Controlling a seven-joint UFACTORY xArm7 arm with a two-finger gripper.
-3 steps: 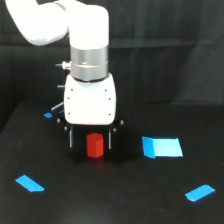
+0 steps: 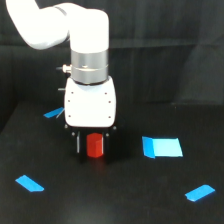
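A small red block (image 2: 95, 146) stands on the dark table, left of the middle of the camera view. My white gripper (image 2: 94, 152) points down over it, with one dark finger on each side of the block. The hand leaves the block's top in view. Against the black surface the fingertips are hard to make out, so whether they touch the block cannot be told.
A light-blue flat piece (image 2: 168, 147) with a darker blue part (image 2: 148, 147) lies to the right. Blue tape strips mark the front left (image 2: 29, 184), front right (image 2: 200, 193) and back left (image 2: 54, 112). Bare table lies in front of the block.
The fingers have come closer together around the red block, and the hand sits slightly lower in the view. The block appears to be in the same place.
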